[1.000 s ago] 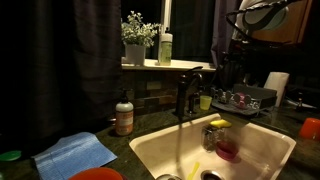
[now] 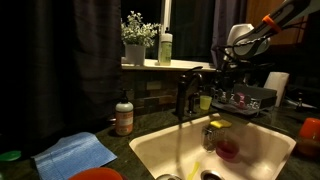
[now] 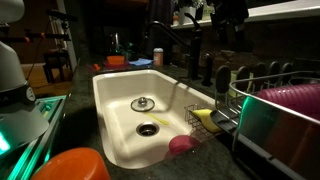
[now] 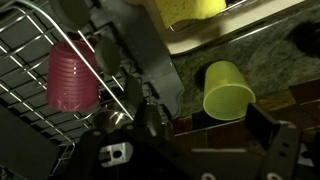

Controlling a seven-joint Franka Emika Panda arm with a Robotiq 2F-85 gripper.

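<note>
A yellow-green cup (image 4: 228, 92) appears in the wrist view on the dark counter, its round opening facing the camera. My gripper is open, its two dark fingers apart at the lower edge of that view. The cup shows just beyond the gap and nothing is held. From the first exterior view, the same cup (image 2: 205, 102) stands behind the sink, right of the faucet, with my gripper (image 2: 219, 75) over that area. In the second exterior view the dark gripper hangs near the top; its fingertips are hard to make out.
A dish rack (image 4: 30, 65) with a red cup (image 4: 72, 75) lies beside the gripper. A yellow sponge (image 4: 190, 8) rests near the sink rim. The white sink (image 3: 120, 115) holds a pot lid (image 3: 143, 104). The black faucet (image 2: 182, 95) rises close by.
The arm has come down and to the left in the first exterior view, bringing my gripper over the area behind the sink. The cup and the other objects have not visibly moved.
</note>
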